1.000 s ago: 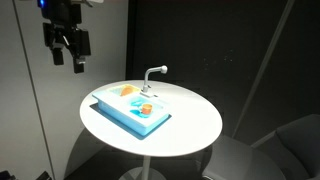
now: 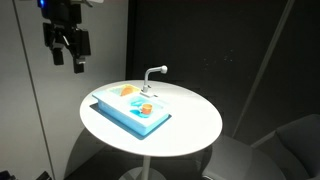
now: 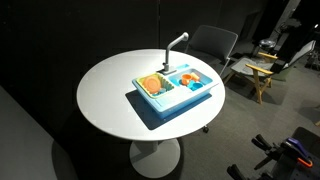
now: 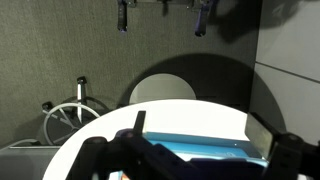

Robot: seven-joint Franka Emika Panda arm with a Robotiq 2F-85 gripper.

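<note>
A light blue and white toy sink (image 2: 146, 125) rests on the round white table, and its grey faucet (image 3: 177, 42) rises at the back. An orange plate (image 3: 152, 83) stands in the rack side, while small orange and blue pieces (image 3: 188, 79) lie in the basin. High at the left of exterior view 1, my gripper (image 2: 68, 62) hangs in the air, well clear of the table. Its two fingers are spread wide in the wrist view, where the gripper is open with nothing between them. Part of the sink (image 4: 205, 142) shows beyond the fingers, largely hidden by the gripper.
The round table (image 2: 195, 125) has bare room around the sink. A dark chair (image 3: 213, 42) stands behind it, and a wooden chair (image 3: 250, 72) sits farther right. A pale wall panel (image 2: 25, 130) is on the left in exterior view 1.
</note>
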